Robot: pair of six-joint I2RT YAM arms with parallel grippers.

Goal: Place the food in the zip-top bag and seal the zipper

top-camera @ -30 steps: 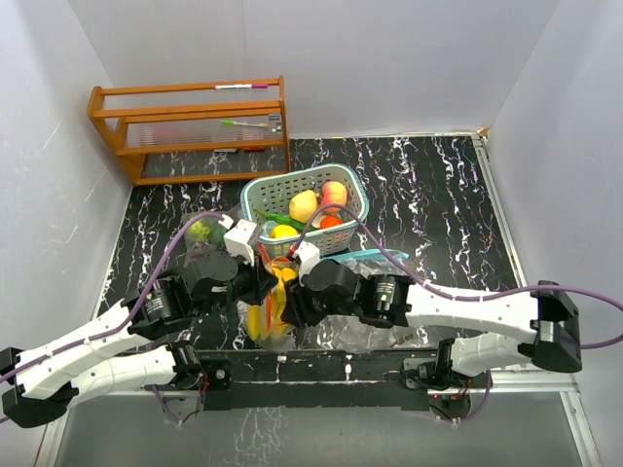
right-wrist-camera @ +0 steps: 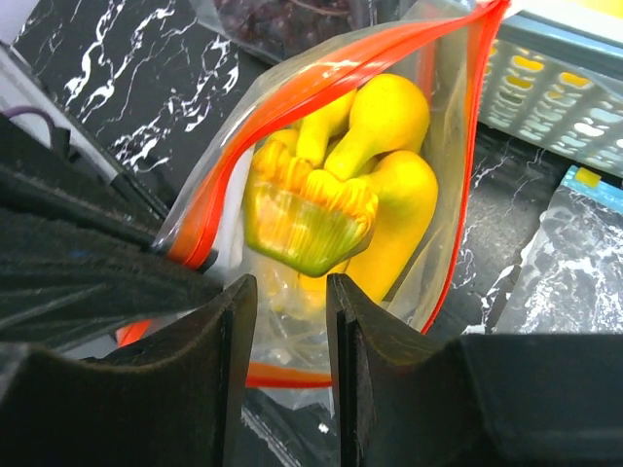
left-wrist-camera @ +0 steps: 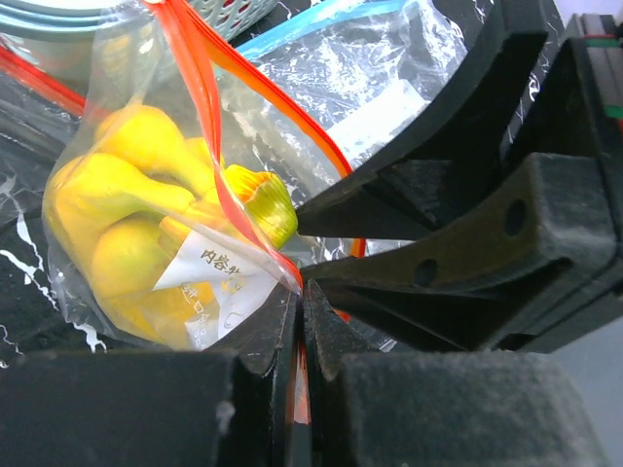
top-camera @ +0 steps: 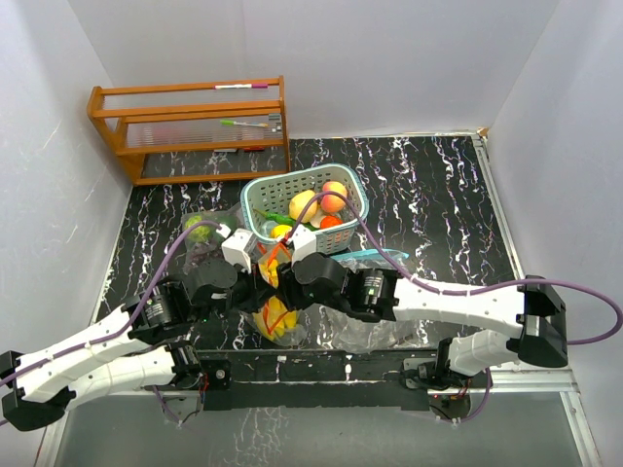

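A clear zip bag with a red-orange zipper [left-wrist-camera: 243,78] holds several yellow squash-like pieces [left-wrist-camera: 127,175], seen from above in the left wrist view and through its open mouth in the right wrist view [right-wrist-camera: 384,224]. My left gripper is shut on the bag's zipper edge. My right gripper sits at the bag's right side, close to the left one, its fingers nearly together at the bag; what lies between them is hard to see. In the top view both grippers meet over the bag, in front of the basket.
A basket of fruit and vegetables [top-camera: 258,204] stands behind the bag. A flat clear bag with blue zipper [top-camera: 380,331] lies right, another bag with green food [top-camera: 200,232] at left. A wooden rack [top-camera: 175,141] stands at the back left.
My right arm has moved slightly up toward the back and left, closer to the bag and the left gripper. The left arm has barely moved.
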